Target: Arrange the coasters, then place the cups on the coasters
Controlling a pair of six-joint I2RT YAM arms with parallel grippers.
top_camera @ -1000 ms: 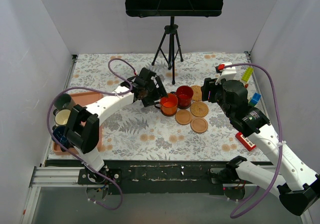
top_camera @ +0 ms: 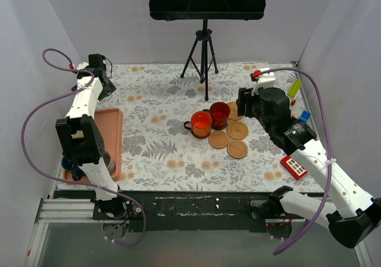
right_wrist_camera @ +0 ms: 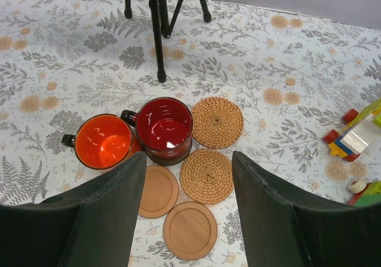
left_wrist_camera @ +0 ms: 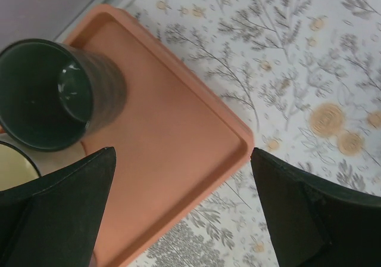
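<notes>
An orange cup and a dark red cup stand side by side near the middle of the table, close to several round coasters. In the right wrist view the orange cup lies left of the red cup, whose base meets a wooden coaster. Two woven coasters sit to its right. My right gripper is open above them, nothing between its fingers. Over the tray at the far left, my left gripper is open and empty, beside a dark green cup.
The salmon tray also holds a cream cup. A black music stand stands behind the cups. Toy blocks and a red box lie at the right. Table between tray and cups is clear.
My left arm has swung left from beside the orange cup to over the tray. The right gripper has shifted slightly left. Both cups by the coasters have stayed in place.
</notes>
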